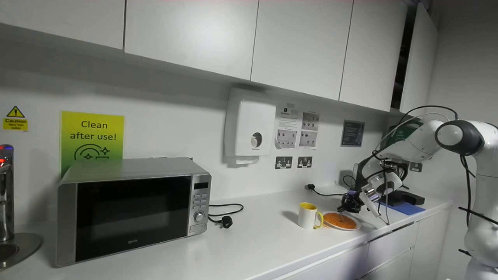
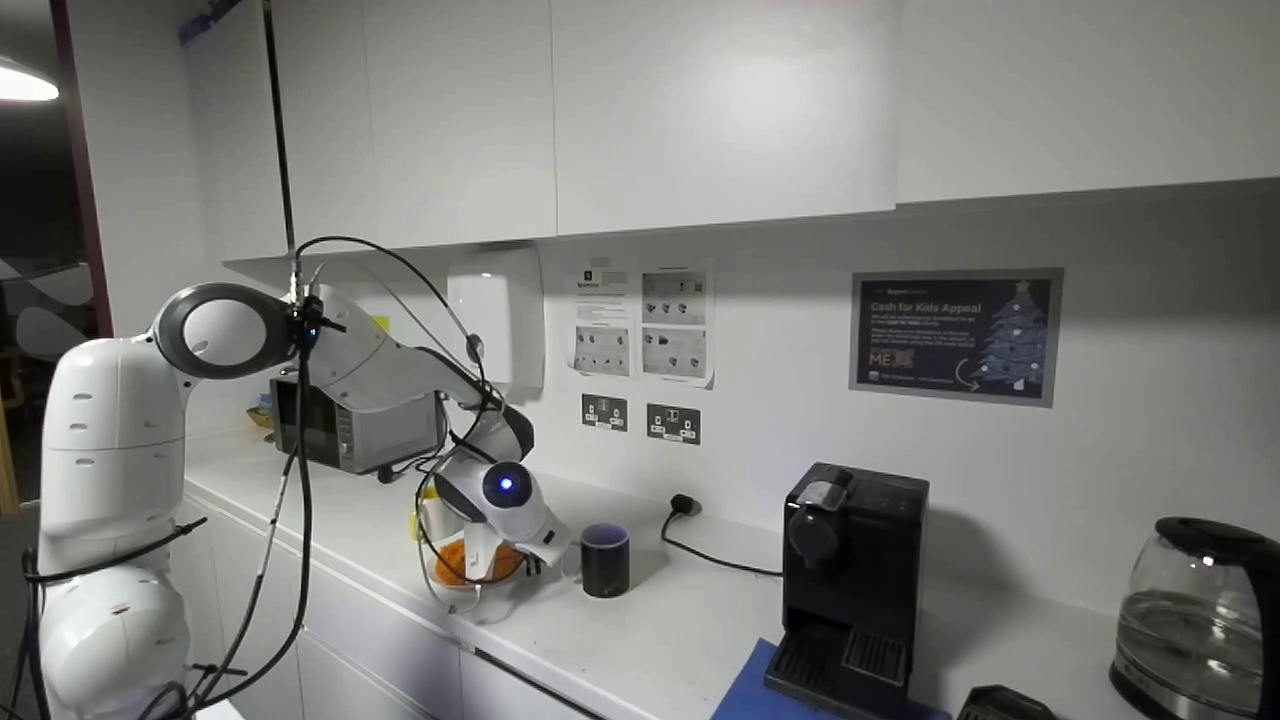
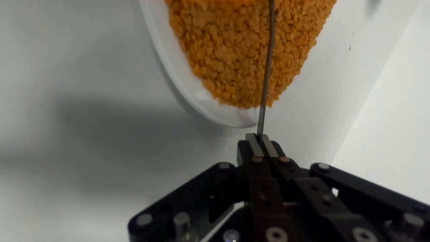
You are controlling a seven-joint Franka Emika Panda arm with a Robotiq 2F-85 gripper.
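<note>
A white plate (image 3: 183, 86) heaped with orange lentils (image 3: 229, 52) sits on the counter. Across the lentils in the wrist view runs a thin metal utensil handle (image 3: 268, 66); its far end is out of frame. My gripper is at the plate's edge, its fingers closed together with the handle's near end between their tips. In exterior view 1 the gripper (image 1: 344, 208) hangs low over the orange heap (image 1: 337, 220). A white mug with a yellow inside (image 1: 307, 216) stands left of the plate.
A dark mug with a purple inside (image 2: 605, 564) stands close to the wrist. Farther off are a black coffee machine (image 2: 854, 576) on a blue mat, a glass kettle (image 2: 1194, 618) and a microwave (image 1: 135, 210). A black plug and its cable lie on the counter between microwave and white mug.
</note>
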